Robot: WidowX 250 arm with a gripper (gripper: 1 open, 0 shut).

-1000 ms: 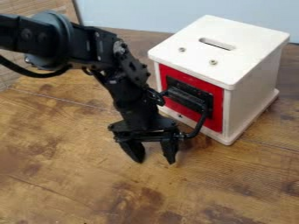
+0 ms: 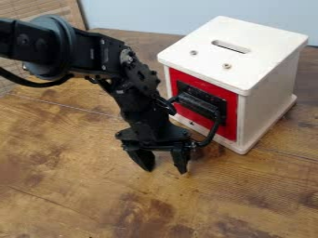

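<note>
My black gripper (image 2: 163,160) points down over the wooden table, its two fingers parted with nothing visible between them. Just behind and right of it stands a pale wooden box (image 2: 266,99) with a red front panel (image 2: 231,136), a slot on its top and a black fitting on the front, partly behind my arm and its cable.
The wooden table (image 2: 87,195) is clear at the front and left. A white surface stands along the back edge, and a pale board (image 2: 37,7) is at the upper left.
</note>
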